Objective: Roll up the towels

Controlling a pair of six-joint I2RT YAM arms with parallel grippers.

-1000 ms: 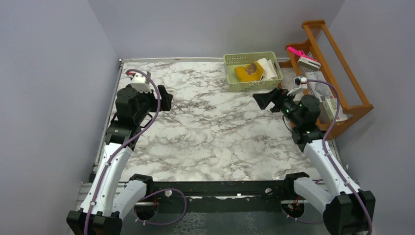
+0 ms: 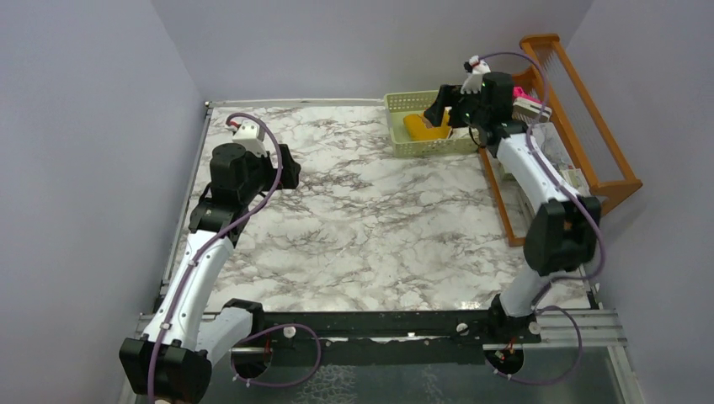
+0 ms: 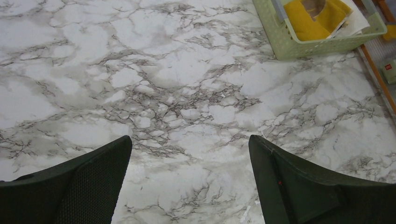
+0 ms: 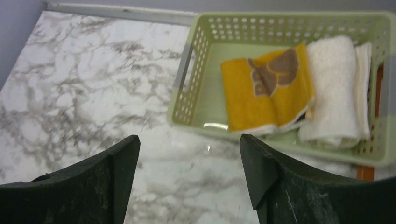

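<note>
The folded yellow towel with a brown patch (image 4: 254, 93) and a white towel (image 4: 331, 88) lie in the green plastic basket (image 2: 400, 147) at the back right of the table. My right gripper is open, raised at the basket, partly covering it in the top view, with nothing between its fingers; its wrist view is blurred. My left gripper hangs open over the left part of the bare marble table (image 2: 354, 227), the basket at the upper right of its view.
A wooden rack (image 2: 615, 168) with boxes and pink items stands along the right edge. The middle and left of the table are clear. Walls enclose the back and both sides.
My right arm has swung up and toward the back, bringing its gripper to the basket. My left arm has shifted only slightly. The towels look unmoved.
</note>
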